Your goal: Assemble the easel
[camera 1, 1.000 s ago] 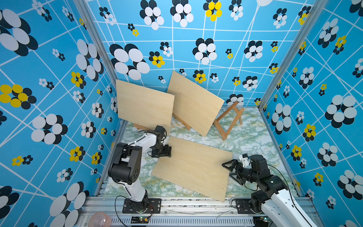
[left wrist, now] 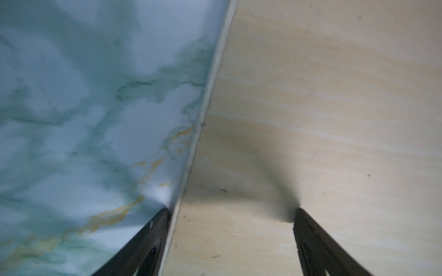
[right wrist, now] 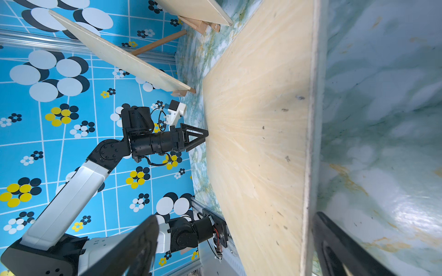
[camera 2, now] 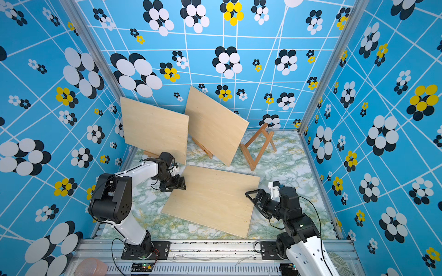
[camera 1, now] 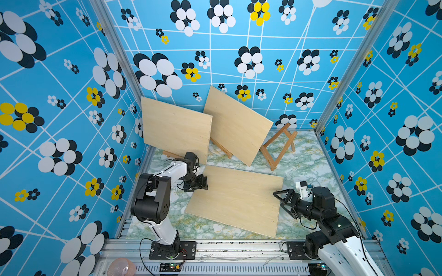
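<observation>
A plywood board (camera 1: 234, 197) lies flat on the marble floor between the arms. My left gripper (camera 1: 201, 183) is open at its left edge; in the left wrist view one fingertip (left wrist: 158, 225) is beside the white edge, the other over the board. My right gripper (camera 2: 252, 200) is open at the opposite edge, which runs between its fingers in the right wrist view. Behind, two upright boards (camera 1: 176, 126) rest on wooden stands, and a bare wooden easel frame (camera 1: 271, 161) stands at their right.
Blue patterned walls enclose three sides. An aluminium rail (camera 1: 221, 248) runs along the front. Clear floor (camera 1: 313, 161) lies at the right, beside the easel frame.
The flat board's right end has moved away from the rail, and my right gripper has moved with it. My left arm has barely moved.
</observation>
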